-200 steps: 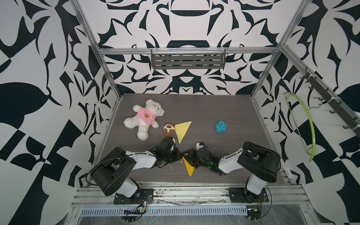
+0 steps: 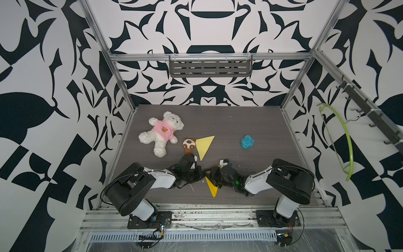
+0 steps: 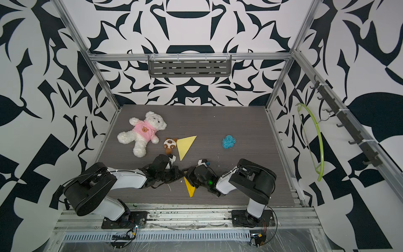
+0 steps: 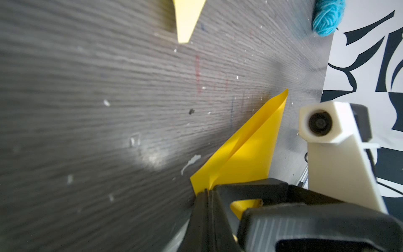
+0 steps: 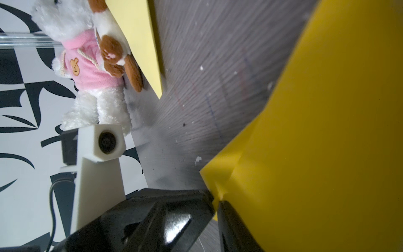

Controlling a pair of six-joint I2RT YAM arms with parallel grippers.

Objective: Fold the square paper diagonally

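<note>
The yellow paper [image 2: 212,188] lies near the front centre, partly under both grippers; in the left wrist view it is a folded shape [image 4: 256,151] with a crease along it and a slightly raised flap. My left gripper is shut at the paper's corner; whether paper is between its fingers is unclear. My right gripper is at the same corner from the right, with the paper [image 5: 302,151] beside it; its fingers look slightly apart, their grip hidden.
A pale yellow triangle [image 2: 204,145] lies behind, beside a brown-and-white toy [image 2: 189,145]. A white bear [image 2: 163,132] in pink lies back left, blue yarn [image 2: 247,142] to the right. The rear table is otherwise clear.
My left arm has shifted slightly to the right. The paper and right arm look nearly unchanged.
</note>
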